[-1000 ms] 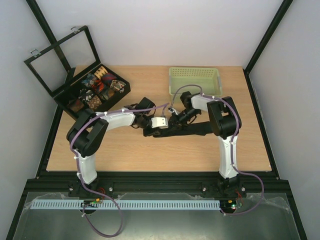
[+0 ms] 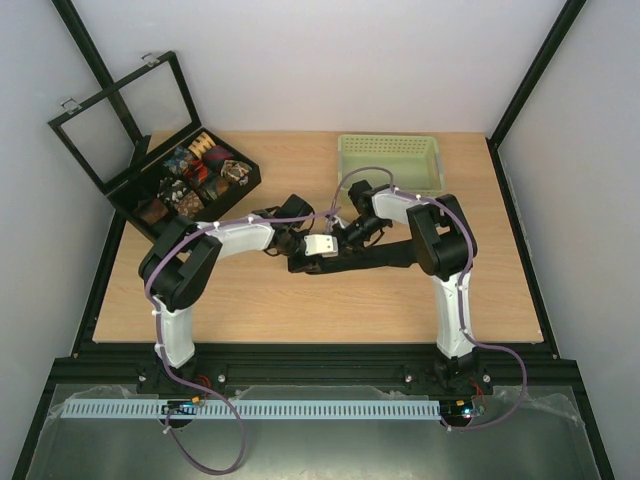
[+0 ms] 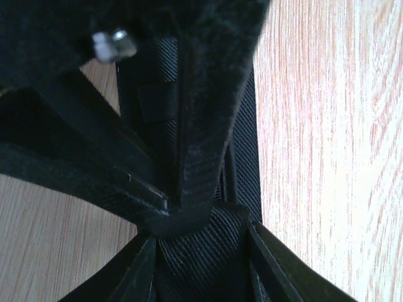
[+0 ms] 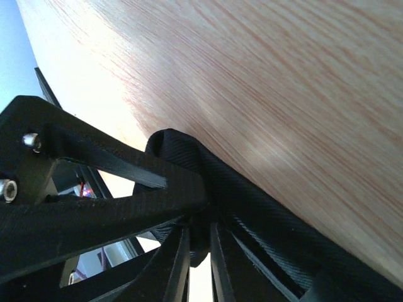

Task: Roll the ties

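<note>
A black tie (image 2: 385, 254) lies stretched left to right across the middle of the table, its left end folded over under the grippers. My left gripper (image 2: 310, 245) is at that end; in the left wrist view the folded fabric (image 3: 201, 258) fills the space at its fingertips, with the band running away behind. My right gripper (image 2: 342, 236) sits just right of it on the tie; in the right wrist view its fingers press at a curled bend of the fabric (image 4: 264, 220). How far either gripper is closed is hard to tell.
An open black case (image 2: 150, 215) of rolled patterned ties stands at the back left. A pale green basket (image 2: 390, 152) is at the back right. The front of the table (image 2: 320, 315) is clear.
My right arm has shifted a little to the left along the tie. My left arm is almost unchanged.
</note>
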